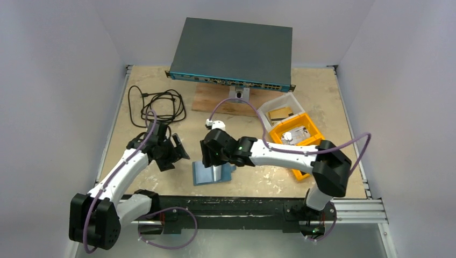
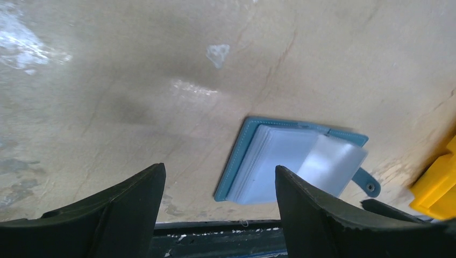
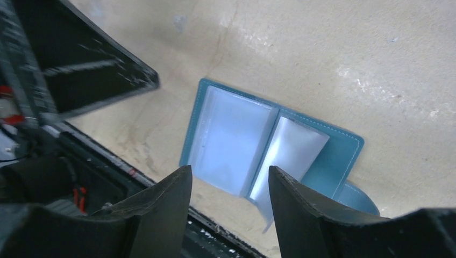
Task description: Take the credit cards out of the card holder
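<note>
The blue card holder [image 1: 203, 174] lies spread open on the table near the front edge. Pale translucent sleeves [image 3: 231, 140] fill its left half, and one sleeve [image 3: 290, 153] stands partly lifted at the middle; I cannot make out separate credit cards. Over the holder hangs my right gripper, open, its fingertips apart and nothing between them. My left gripper is open and empty too, above the bare table left of the holder. Its dark finger [image 3: 102, 64] shows in the right wrist view's upper left corner.
On the right stand a white bin [image 1: 263, 115] with a gold item [image 1: 280, 114] and an orange tray [image 1: 317, 129], partly behind the right arm. A coiled black cable [image 1: 177, 102] lies back left, and a dark network switch [image 1: 234, 51] at the back. Mid-table is clear.
</note>
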